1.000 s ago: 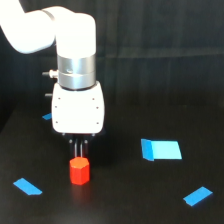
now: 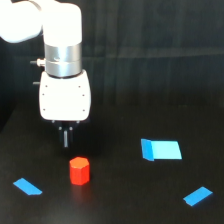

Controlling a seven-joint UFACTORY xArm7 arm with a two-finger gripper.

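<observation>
A small red hexagonal block (image 2: 79, 171) rests upright on the dark table at the lower left. Behind it, slightly to its left, hangs my white gripper (image 2: 65, 138), pointing down. A dark gap separates the block from the thin dark fingers, so the block is not held. Those fingers are too small and dim against the black background to show whether they stand open or shut.
To the right lies a light blue rectangle (image 2: 166, 150) with a darker blue strip along its left side. Blue tape pieces mark the front left (image 2: 27, 187) and front right (image 2: 198, 196). Between them the black table is clear except for the red block.
My gripper has moved back and to the left, away from the red block. The block has stayed in place. A blue mark at the back left is now hidden behind the gripper.
</observation>
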